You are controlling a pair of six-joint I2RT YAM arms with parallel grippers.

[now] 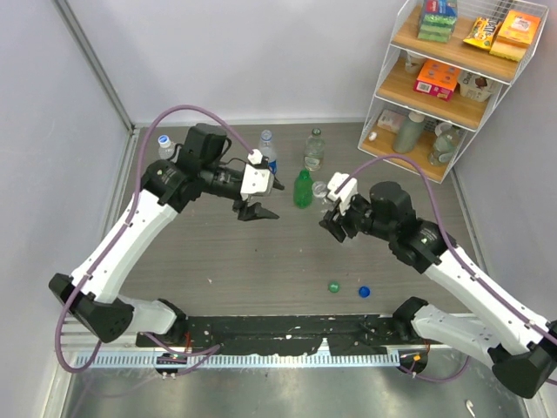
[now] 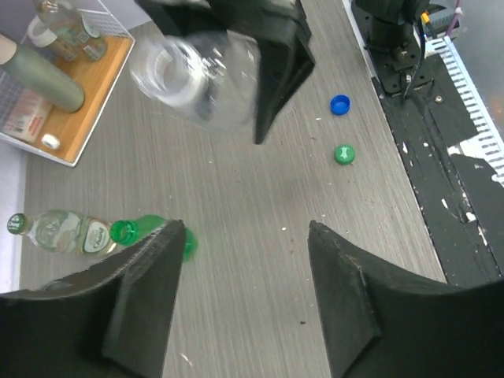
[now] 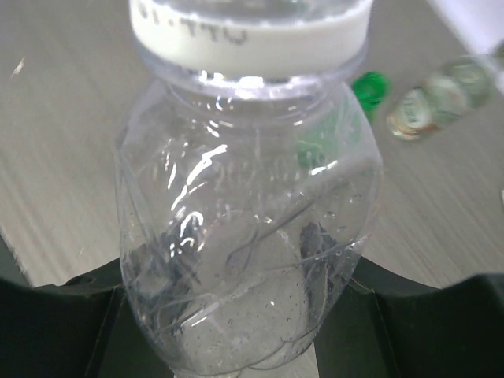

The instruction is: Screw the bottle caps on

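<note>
My right gripper (image 1: 338, 226) holds a clear plastic bottle (image 3: 248, 197) upright, a white ring at its neck; whether a cap sits on it is unclear. My left gripper (image 1: 258, 212) hangs left of it, open with nothing between its fingers. A green cap (image 1: 333, 286) and a blue cap (image 1: 364, 291) lie on the front of the table (image 1: 218, 270). At the back stand a green bottle (image 1: 303, 190), a clear glass bottle (image 1: 313, 152) and a water bottle with blue label (image 1: 267, 152); another bottle (image 1: 165, 147) is partly behind my left arm.
A three-tier rack (image 1: 392, 131) with snacks and bottles stands at the back right. The table's middle and left front are clear. Walls close in the sides and back.
</note>
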